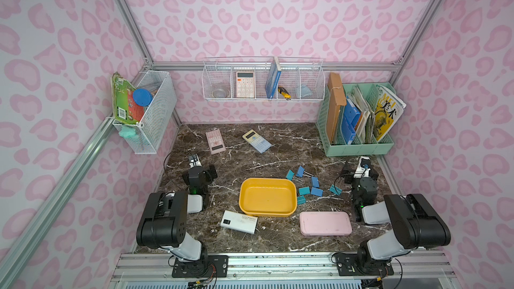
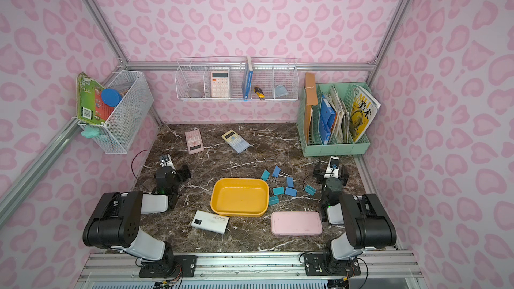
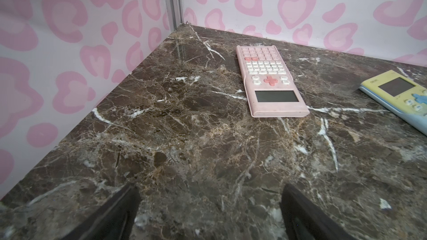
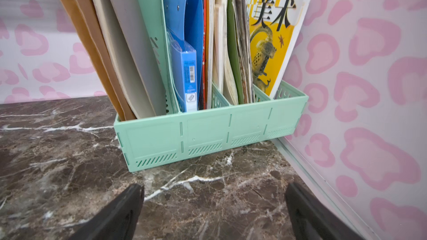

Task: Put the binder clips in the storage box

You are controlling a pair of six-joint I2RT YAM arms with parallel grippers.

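Several blue and teal binder clips lie loose on the dark marble table, right of the yellow box; among them are a blue clip, a teal clip and another teal clip set apart toward the right arm. The yellow storage box stands empty at the middle front. My left gripper is open over bare table on the left, nothing between its fingers. On the right side, my right gripper also stands open and empty, facing the green file rack and beyond the clips, none of which show in its wrist view.
A pink tray or lid lies at the front right, and a white power bank at the front left. Two calculators, pink and yellow-blue, rest at the back. The green file rack fills the back right corner.
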